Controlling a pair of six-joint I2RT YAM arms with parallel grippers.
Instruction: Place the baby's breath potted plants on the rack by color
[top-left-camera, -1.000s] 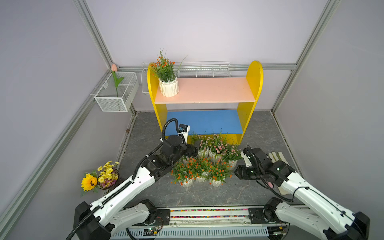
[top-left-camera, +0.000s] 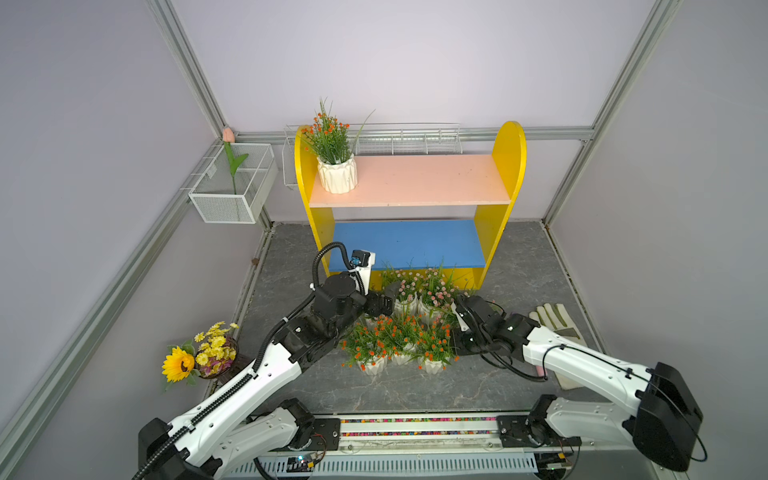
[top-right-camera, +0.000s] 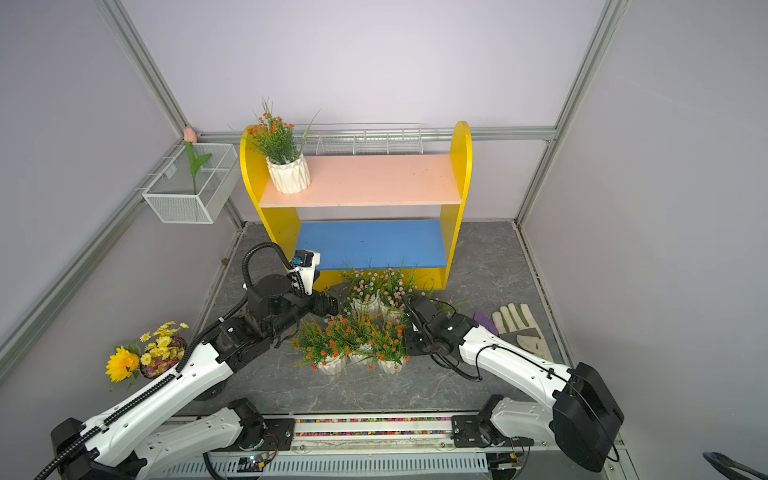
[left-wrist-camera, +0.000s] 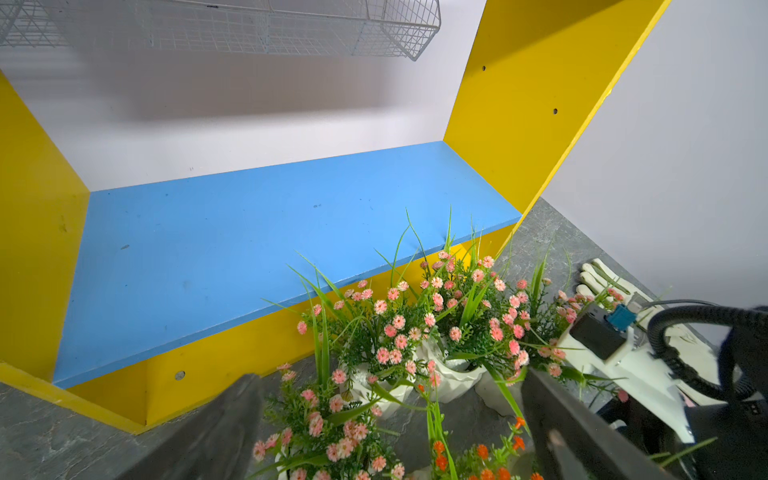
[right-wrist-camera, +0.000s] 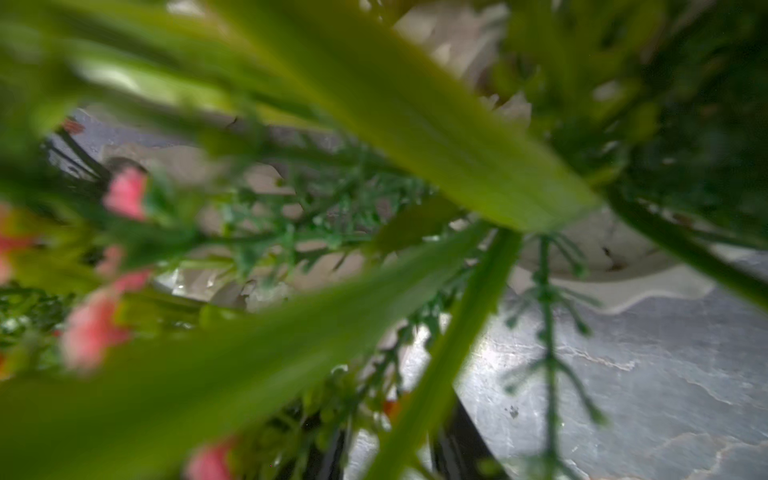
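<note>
An orange-flowered plant in a white pot (top-left-camera: 337, 173) stands on the pink shelf (top-left-camera: 424, 180), at its left end. The blue shelf (left-wrist-camera: 264, 232) is bare. Below it, pink-flowered plants (left-wrist-camera: 400, 336) and orange-flowered plants (top-left-camera: 404, 340) in white pots crowd the floor. My left gripper hangs open over the pink group, near the rack's front. My right gripper (top-right-camera: 409, 336) is down among the plants at the cluster's right; leaves hide most of its fingers in the right wrist view, so its state is unclear.
Gloves (top-right-camera: 520, 328) lie on the right floor. A sunflower (top-left-camera: 178, 365) and yellow flowers sit at the front left, and a wire basket (top-left-camera: 228, 200) with a tulip hangs on the left. The pink shelf's middle and right are free.
My right gripper has moved leftward into the plants. My left arm has shifted slightly up and toward the front.
</note>
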